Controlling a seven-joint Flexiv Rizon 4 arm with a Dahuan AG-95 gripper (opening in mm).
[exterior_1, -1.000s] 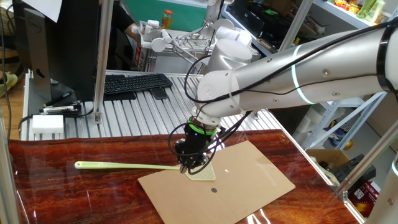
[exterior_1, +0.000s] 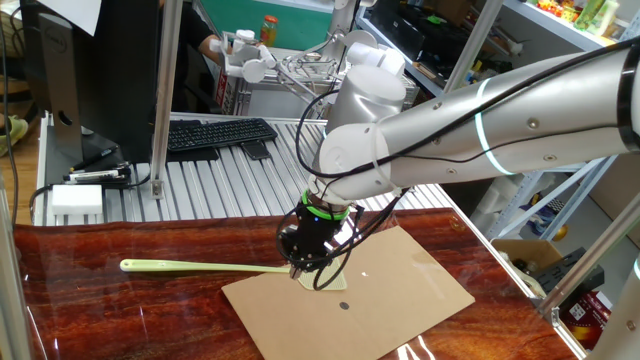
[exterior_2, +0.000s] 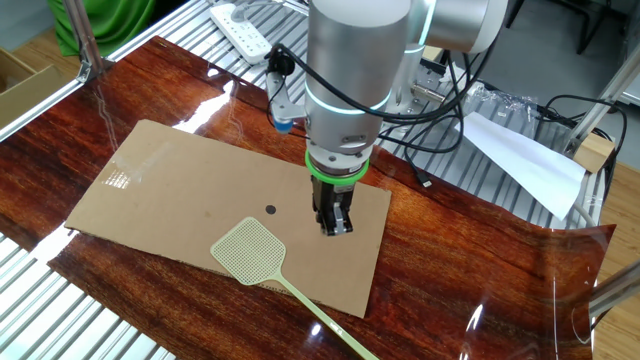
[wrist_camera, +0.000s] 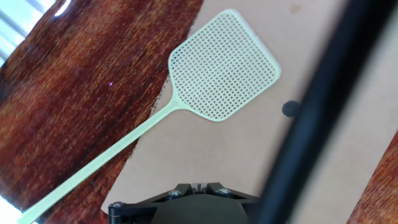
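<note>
A pale green fly swatter (wrist_camera: 219, 65) lies with its mesh head on a brown cardboard sheet (exterior_2: 180, 180). Its long handle (exterior_1: 200, 266) reaches off the sheet over the dark red wood-look table. My gripper (exterior_2: 337, 228) hangs above the cardboard, pointing down and apart from the swatter in exterior view 2. In exterior view 1 the gripper (exterior_1: 297, 270) and its cables partly cover the mesh head. The wrist view has the gripper at the bottom edge, fingertips together and nothing visible between them; the swatter is ahead of it, unheld.
A small dark round spot (wrist_camera: 290, 109) marks the cardboard near the mesh head. Behind the table are a keyboard (exterior_1: 220, 136), a white box (exterior_1: 77, 199) and a power strip (exterior_2: 240, 34). A loose black cable crosses the wrist view. The surrounding tabletop is mostly clear.
The arm has shifted slightly over the last second in exterior view 1. The swatter and cardboard have stayed in place.
</note>
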